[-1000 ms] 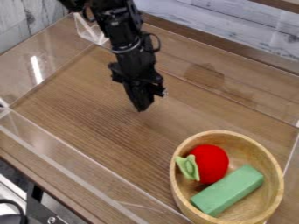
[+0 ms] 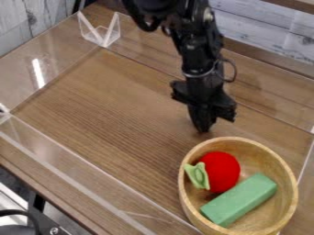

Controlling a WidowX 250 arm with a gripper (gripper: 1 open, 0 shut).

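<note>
The black arm reaches down from the top centre, its gripper (image 2: 203, 117) low over the table, just behind a round wooden bowl (image 2: 196, 203). The gripper appears shut, with nothing visible between its fingers, though the dark shapes are hard to separate. In the bowl lie a red tomato-like object (image 2: 221, 170) with a green top and a green block (image 2: 240, 200).
The wooden table (image 2: 98, 128) is mostly clear across its left and middle. A clear plastic object (image 2: 101, 29) stands at the back left, near the table's edge.
The gripper has moved right and toward the front, from the middle of the table to just behind the bowl. The bowl and its contents have not moved.
</note>
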